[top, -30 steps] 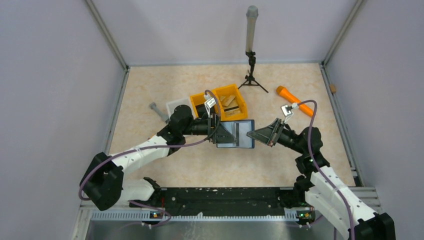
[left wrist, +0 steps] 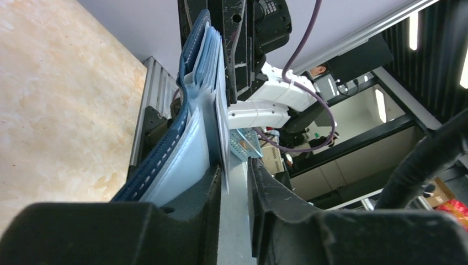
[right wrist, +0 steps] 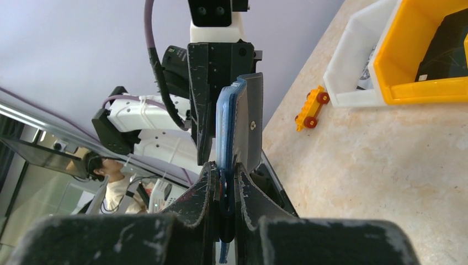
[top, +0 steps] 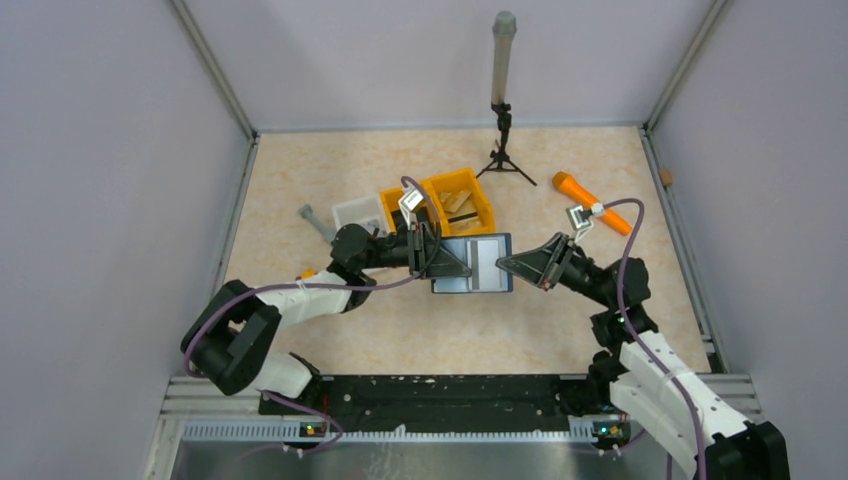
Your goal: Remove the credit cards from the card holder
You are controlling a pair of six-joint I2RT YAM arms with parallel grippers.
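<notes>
The card holder [top: 490, 284] is held up above the table between my two grippers, a dark blue cover with pale sleeves inside. My right gripper is shut on its edge; the holder [right wrist: 253, 110] stands upright between those fingers. From the other side, my left gripper has its fingers parted. The layered sleeves of the holder [left wrist: 190, 138] lie against its left-hand finger, and a thin pale sheet edge [left wrist: 224, 149] reaches just inside that finger. A clear gap remains to the other finger. Whether that sheet is a credit card or a sleeve, I cannot tell.
Behind the holder stand yellow bins [top: 470, 190] with small items inside and a white bin [top: 358, 213]. An orange microphone [top: 590, 200] lies at the back right, near a tripod [top: 503, 150]. A small yellow toy car [right wrist: 313, 107] sits by the bins. The front of the table is clear.
Compared with one second ago, the holder and both grippers have shifted slightly, a little upward. The left arm's elbow has moved rightward.
</notes>
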